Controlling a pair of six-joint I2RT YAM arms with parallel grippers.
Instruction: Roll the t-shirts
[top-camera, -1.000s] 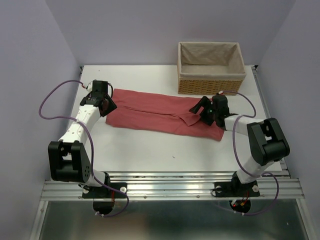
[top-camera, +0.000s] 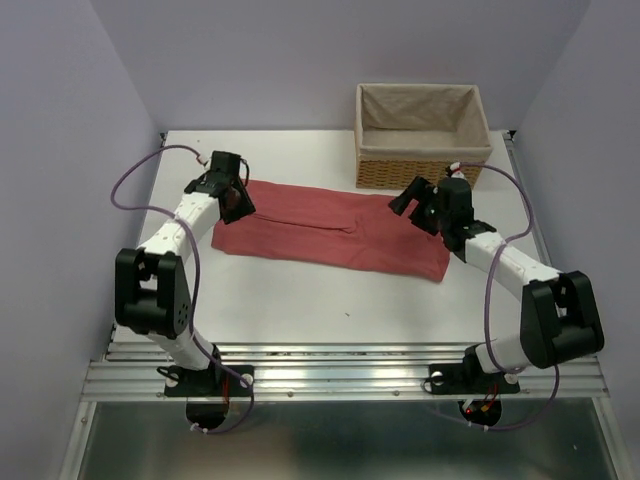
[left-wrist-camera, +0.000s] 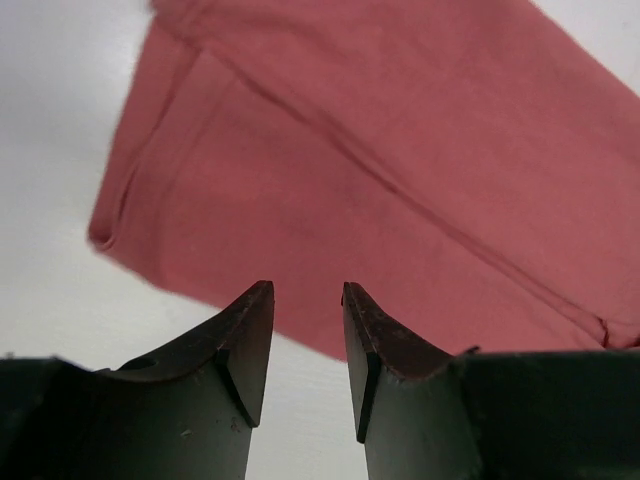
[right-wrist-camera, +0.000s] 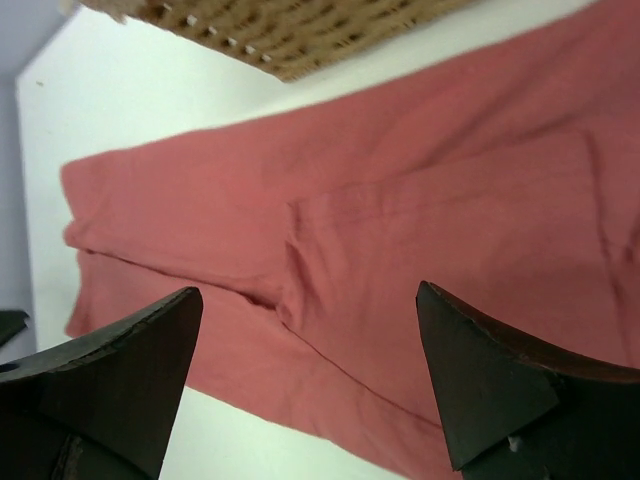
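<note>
A red t-shirt (top-camera: 320, 245) lies as a long folded strip across the table, its inner edges meeting in a seam along the middle. Above its left end hovers my left gripper, part open, with only a gap between its fingertips and cloth beneath. Over the right part of the strip my right gripper stands wide open, holding nothing. In the right wrist view, a short fold crosses the shirt (right-wrist-camera: 370, 230) near the centre. At the left end the layers (left-wrist-camera: 125, 200) show as a folded edge.
A lined wicker basket (top-camera: 405, 174) stands at the back right, close behind the shirt. The white table (top-camera: 330, 310) is bare in front of the strip and at the back left.
My left gripper has moved right over the shirt's left end. The right gripper let go of a cloth flap, which now lies flat, and has shifted to the right.
</note>
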